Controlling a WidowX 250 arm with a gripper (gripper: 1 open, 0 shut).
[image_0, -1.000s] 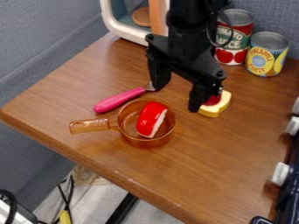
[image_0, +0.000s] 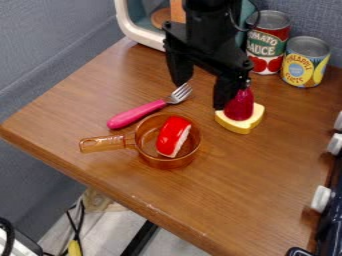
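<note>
My black gripper (image_0: 201, 90) hangs over the back middle of the table, its fingers apart, just left of and above a dark red upright object (image_0: 239, 105) that rests on a yellow block (image_0: 241, 124). I cannot tell whether anything touches that object. An amber pot (image_0: 151, 157) with a red object (image_0: 174, 136) in it sits front left of the gripper. A pink-handled fork (image_0: 138, 112) lies behind the pot.
Two cans, a red one (image_0: 265, 45) and a yellow one (image_0: 303, 68), stand at the back right. A dark appliance (image_0: 327, 215) lines the right edge. The table's left (image_0: 67, 120) is clear.
My gripper has risen and shifted slightly, uncovering more of the dark red object on the yellow block. The other things look unmoved.
</note>
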